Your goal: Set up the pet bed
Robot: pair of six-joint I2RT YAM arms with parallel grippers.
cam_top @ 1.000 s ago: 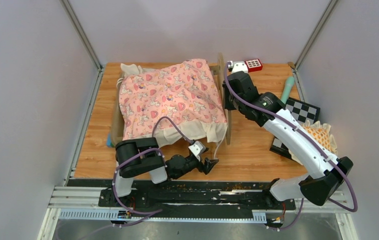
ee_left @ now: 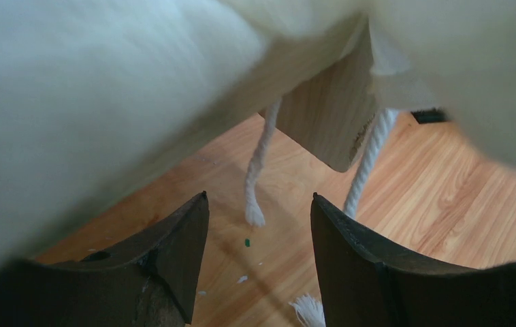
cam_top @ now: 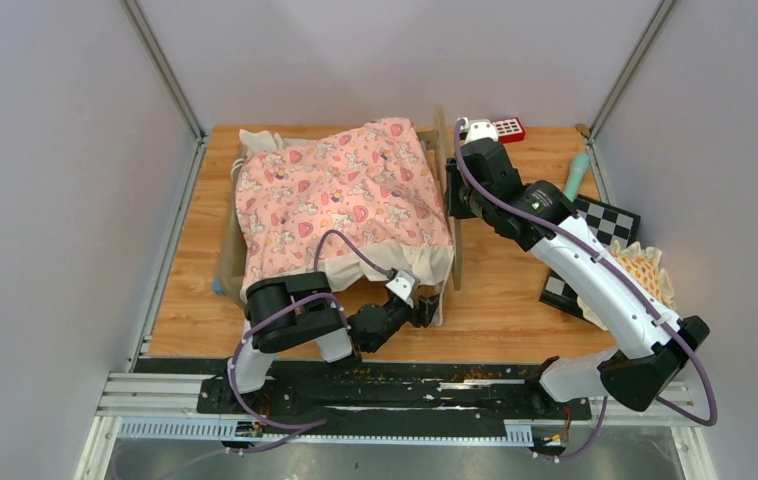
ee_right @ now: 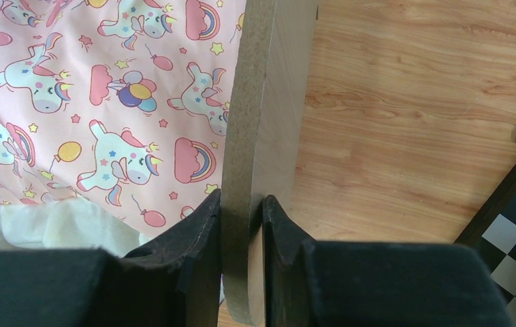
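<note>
The pet bed is a wooden frame draped with a pink unicorn-print sheet (cam_top: 340, 200) with a cream hem (cam_top: 395, 258). Its right end board (ee_right: 245, 136) stands upright, and my right gripper has a finger against each face of it. Below the bed's front right corner, my left gripper (cam_top: 432, 305) is open. Two white cords hang there in the left wrist view: the inner cord (ee_left: 256, 170) dangles beyond the gap, and the outer cord (ee_left: 371, 160) runs behind the right finger (ee_left: 340, 252). The outer cord's frayed end (ee_left: 308, 310) shows between the fingers.
On the right lie a black-and-white checkered board (cam_top: 605, 222), an orange cushion (cam_top: 645, 268) with a cream ruffle and a mint-green object (cam_top: 577, 172). A red object (cam_top: 508, 130) sits behind my right arm. Bare tabletop (cam_top: 500, 310) stretches right of the bed.
My left gripper came right and slightly up to the cord under the corner. The right arm has barely moved at the board.
</note>
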